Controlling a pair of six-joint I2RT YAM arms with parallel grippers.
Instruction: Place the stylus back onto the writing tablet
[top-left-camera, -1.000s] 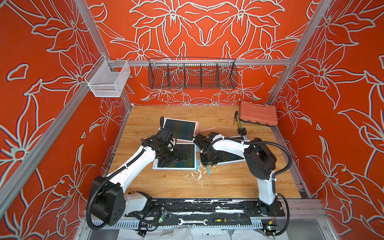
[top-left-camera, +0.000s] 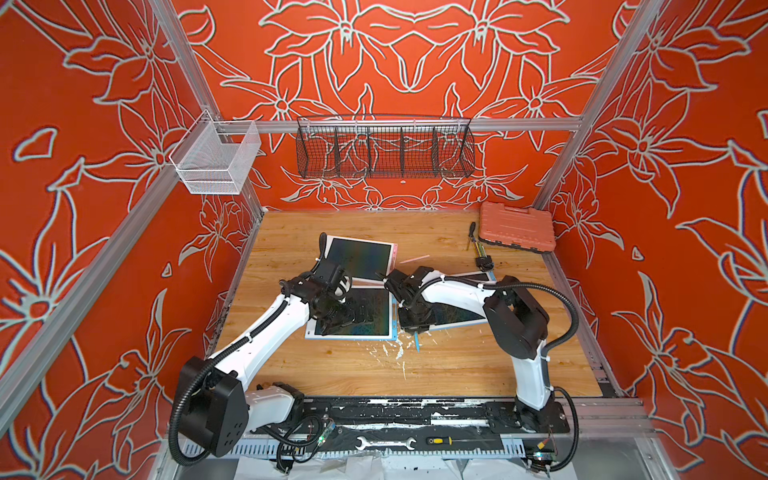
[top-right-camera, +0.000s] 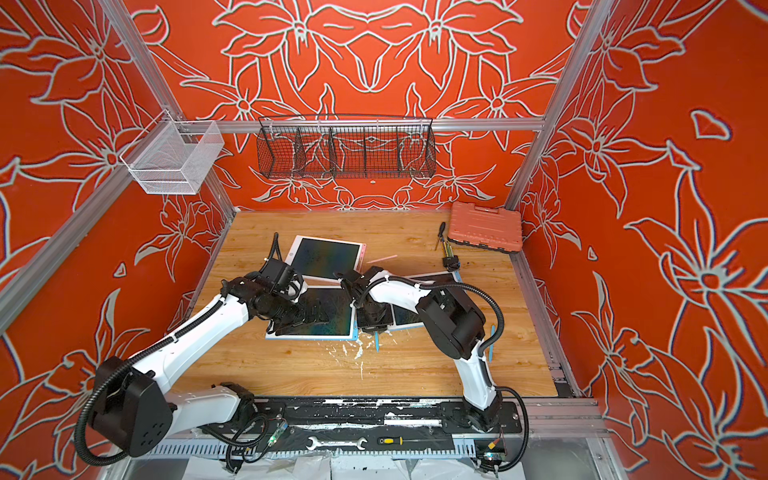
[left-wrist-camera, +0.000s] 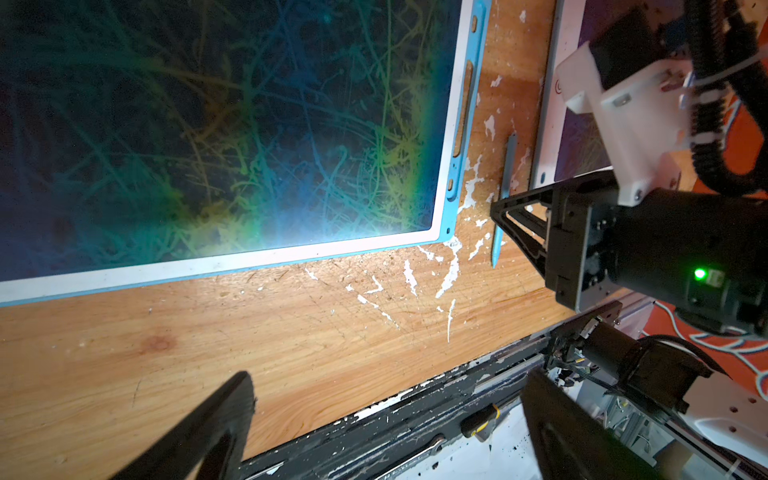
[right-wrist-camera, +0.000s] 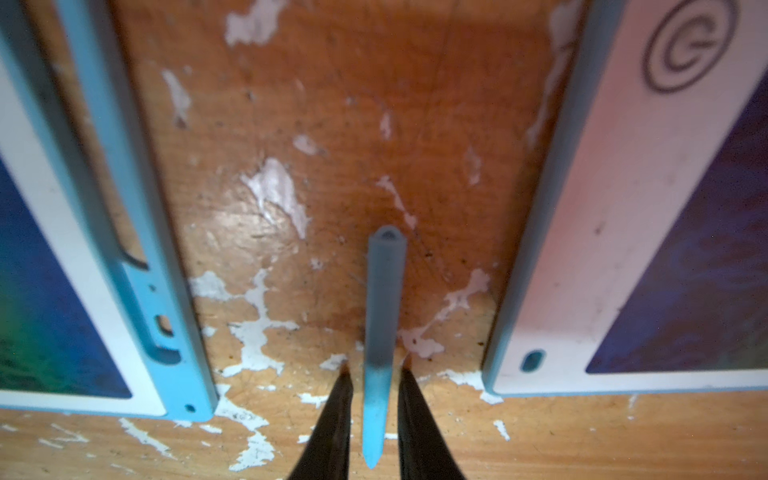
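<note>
The blue stylus (right-wrist-camera: 385, 296) lies flat on the wooden table, in the gap between two tablets. In the right wrist view the fingers of my right gripper straddle its lower part, part open, with a thin gap on either side. A blue-edged writing tablet (left-wrist-camera: 240, 128) with an empty slot along its side lies to the left of the stylus (left-wrist-camera: 507, 172). Over this tablet's near edge, my left gripper stands wide open with nothing between its fingers.
Another tablet (right-wrist-camera: 552, 264) flanks the stylus on the right. Behind are a pink-edged tablet (top-left-camera: 360, 257) and a pink stylus (top-left-camera: 414, 258). A red case (top-left-camera: 516, 226) and dark tools (top-left-camera: 480, 252) sit at the back right. The strip along the table's front edge holds a wrench and a screwdriver.
The right arm has shifted very slightly to the left over the last second. The left arm has barely moved, and the stylus lies where it was.
</note>
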